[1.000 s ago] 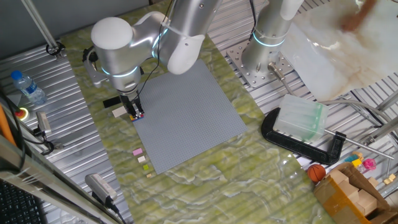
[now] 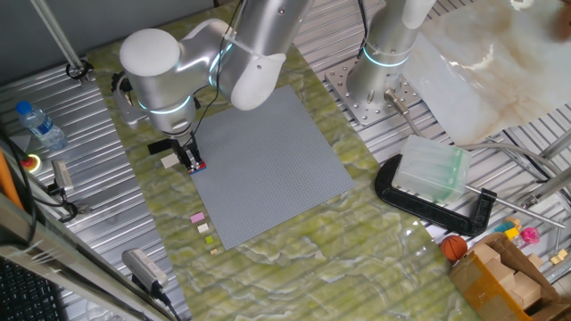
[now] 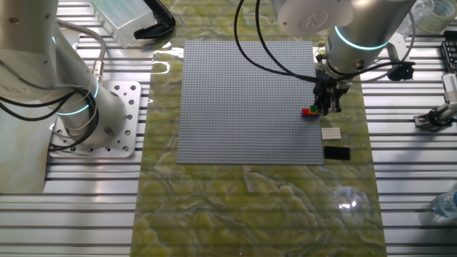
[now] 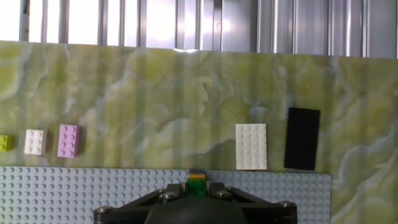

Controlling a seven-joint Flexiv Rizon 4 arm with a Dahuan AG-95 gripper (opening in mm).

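Small stacked bricks stand at the edge of the grey baseplate (image 2: 272, 169). In the wrist view a green brick (image 4: 196, 188) shows at the bottom centre, with thin orange and blue layers at its far end. My gripper is shut on the green brick, one finger close against each side. A red brick (image 3: 308, 112) shows beside the gripper in exterior view 2, on the plate's edge. The fingers hide much of the stack, and whether it is pressed fully onto the plate cannot be told.
A white brick (image 4: 251, 146) and a black plate (image 4: 302, 139) lie just off the baseplate. Pink (image 4: 68, 141), small white (image 4: 35, 142) and lime (image 4: 5, 143) bricks lie along the same side. A black clamp (image 2: 428, 209) and a cardboard box (image 2: 500, 281) stand farther off; the baseplate's middle is clear.
The arm's wrist has shifted slightly left in exterior view 1, while the fingers stay at the bricks by the plate's edge. A brown shape at the upper right has moved away rightward.
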